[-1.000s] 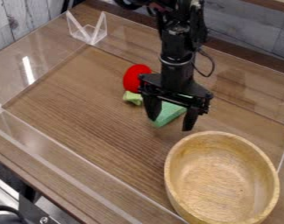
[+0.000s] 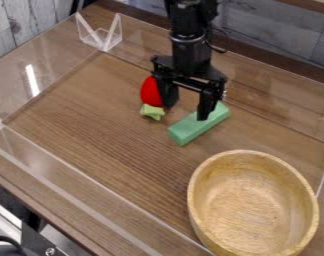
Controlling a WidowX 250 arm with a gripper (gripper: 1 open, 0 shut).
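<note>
A black robot gripper [image 2: 186,96] is in the middle of the camera view, hanging above and behind a green bar [image 2: 197,124], which lies diagonally on the wooden table. A red round object [image 2: 151,92] sits just left of the gripper, partly hidden by it, with a small light green item [image 2: 153,112] below it. The fingers point down; whether anything is between them is not clear.
A large yellow bowl [image 2: 252,205] fills the lower right. A clear wire-like or plastic object [image 2: 98,30] stands at the back left. The left and front-left of the table [image 2: 71,140] are clear.
The gripper has moved back, away from the bowl and upward in the view, uncovering more of the green bar, which has stayed in place.
</note>
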